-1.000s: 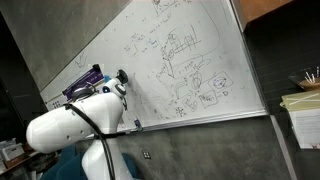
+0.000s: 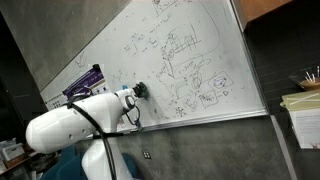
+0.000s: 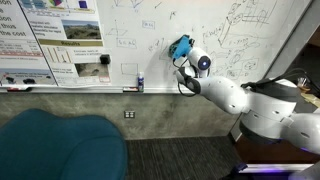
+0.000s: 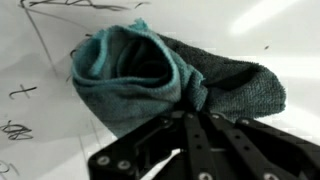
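Observation:
A teal cloth (image 4: 140, 75) is bunched in my gripper, which is shut on it; the wrist view shows its folds spread against the whiteboard (image 4: 40, 80), and the fingertips are hidden in it. In exterior view 2 the cloth (image 3: 180, 47) is a small blue and dark patch at the board, right of the posters. Exterior view 1 shows the gripper (image 2: 138, 90) near the lower left part of the whiteboard (image 2: 150, 60). Dark marker lines (image 4: 40, 35) run on the board close around the cloth.
Posters (image 3: 80, 50) cover the board's left side. A bottle (image 3: 140, 82) and other small items stand along the board's lower ledge (image 3: 110, 90). Below are a teal chair (image 3: 65, 145) and open floor. More drawings (image 2: 190, 60) fill the board to the right.
My gripper has moved down and to the right along the board in exterior view 1, with the dark cloth at its tip. The drawings to the right look the same.

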